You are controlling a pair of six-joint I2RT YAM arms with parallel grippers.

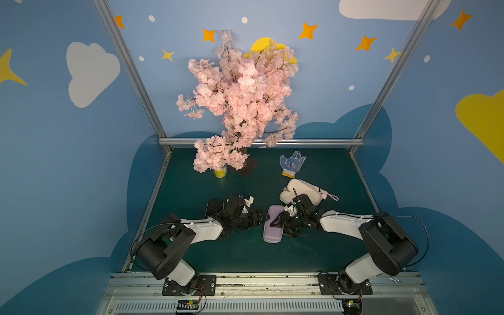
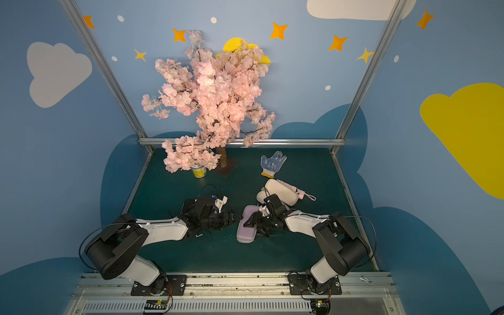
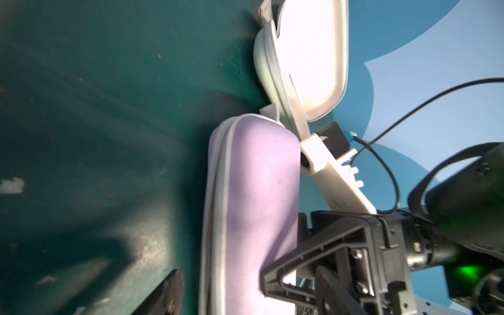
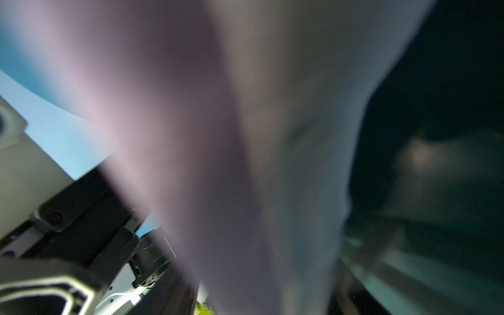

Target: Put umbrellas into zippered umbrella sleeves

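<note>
A lavender zippered sleeve (image 1: 273, 231) lies lengthwise between the arms; its lid looks closed in the left wrist view, and its contents are hidden. My left gripper (image 1: 266, 216) is open at the sleeve's left side. From the right, my right gripper (image 1: 281, 218) reaches over the sleeve, with one finger (image 3: 278, 283) across its lavender face. Its fingers stand apart around the blurred sleeve (image 4: 210, 157) in the right wrist view; whether they grip it is unclear. Behind lies a cream sleeve (image 1: 304, 192), lid raised, and a pale pink umbrella (image 1: 324, 194) with a strap beside it.
A blue glove (image 1: 292, 162) lies at the back right. A yellow can (image 1: 220, 171) and a blossom tree (image 1: 246, 99) stand at the back left. Something dark (image 1: 213, 206) sits behind the left arm. The front of the green table (image 1: 252, 260) is clear.
</note>
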